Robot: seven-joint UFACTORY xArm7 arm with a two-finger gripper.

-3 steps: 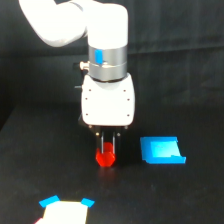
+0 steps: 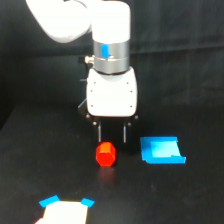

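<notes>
A small, rounded red object [image 2: 106, 154] rests on the black table, a little left of the middle of the camera view. Just above and behind it in the picture is my gripper [image 2: 112, 131], pointing down. Its two dark fingers stand apart, so it is open, with nothing visible between them. The red object appears clear of the fingertips, though the exact height gap cannot be judged from this one view. To the right lies a blue square [image 2: 162, 150], flat on the table and empty.
At the lower left edge, a pale sheet or block [image 2: 66, 213] is partly cut off, with blue pieces [image 2: 49, 201] at its corners and a bit of red beside it. Dark, bare table surrounds the red object. A black curtain [image 2: 180, 75] hangs behind.
My gripper has risen from around the red object, and its fingers now stand wider apart. The red object stays in about the same spot on the table.
</notes>
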